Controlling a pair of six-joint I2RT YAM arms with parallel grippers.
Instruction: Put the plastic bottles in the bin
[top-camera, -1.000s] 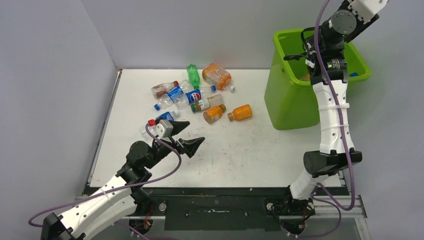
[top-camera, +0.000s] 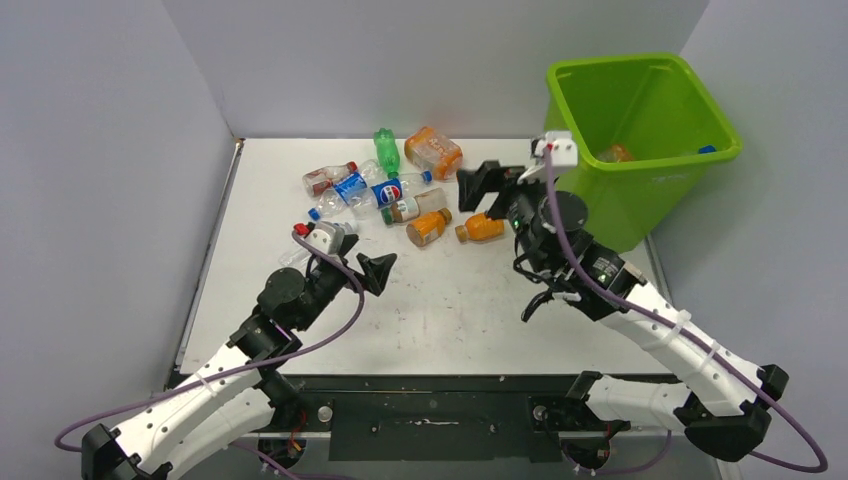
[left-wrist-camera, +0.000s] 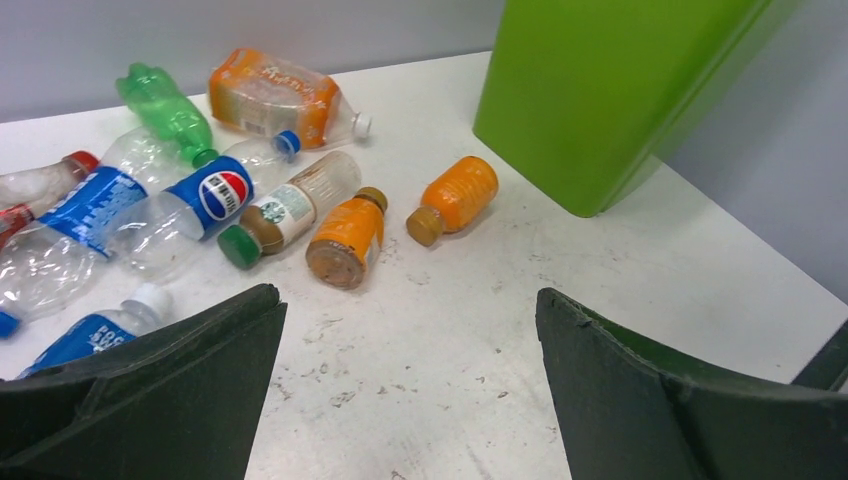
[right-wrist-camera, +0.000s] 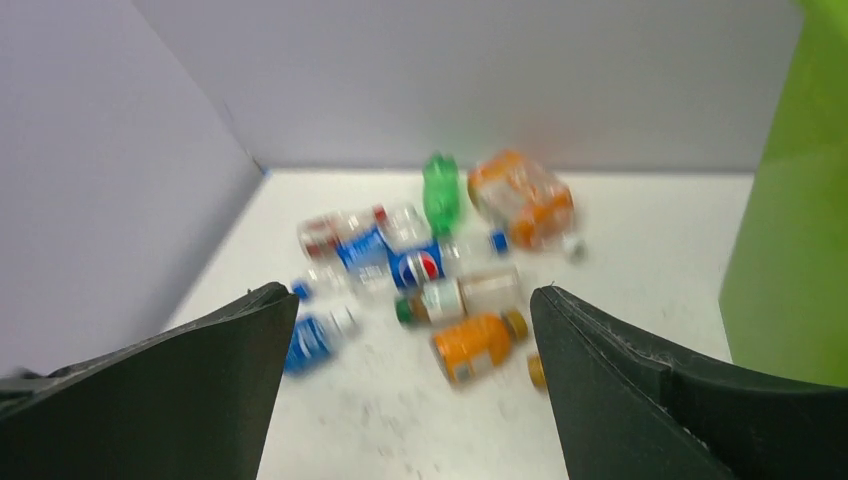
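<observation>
Several plastic bottles lie on the white table, among them a green bottle, a large orange-labelled bottle, a Pepsi bottle and a green-capped bottle. Nearest the bin are two small orange bottles: one beside the green-capped bottle, another farther right. My left gripper stands open and empty over the table, front-left of the bottles. Also open and empty, my right gripper hangs above the table near the right-hand orange bottle, partly covering it from above. The green bin stands at the back right.
Inside the bin, an orange item and a blue cap show. A blue-labelled bottle lies close to my left gripper. The table's front and middle are bare; walls close off the back and sides.
From over the bin, my right arm has swung left and now hangs above the table near the bottles. My left gripper has shifted slightly left. The bottles have stayed put.
</observation>
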